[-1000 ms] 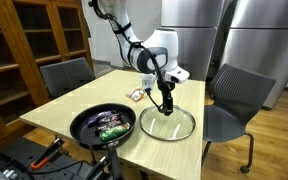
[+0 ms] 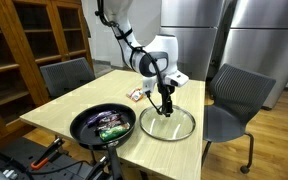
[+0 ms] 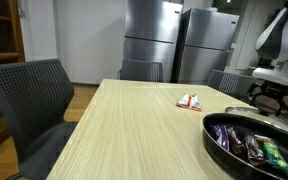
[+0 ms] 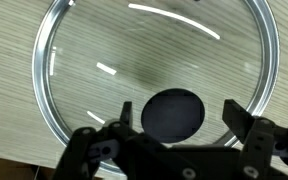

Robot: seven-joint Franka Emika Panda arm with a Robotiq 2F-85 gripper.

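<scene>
A clear glass lid with a metal rim lies flat on the table. Its round black knob shows large in the wrist view. Over the lid hangs my gripper, open, with one fingertip on each side of the knob and a visible gap at both sides. How high the fingers stand above the knob is hard to tell. A black round pan sits beside the lid, uncovered, with several wrapped snacks inside.
A red and white packet rests farther back on the table. Most of the tabletop left of the pan is bare. Dark chairs stand around the table, one close to the lid's side.
My arm's white housing sits slightly lower and farther right over the lid than a second ago. The lid, pan and packet have not moved.
</scene>
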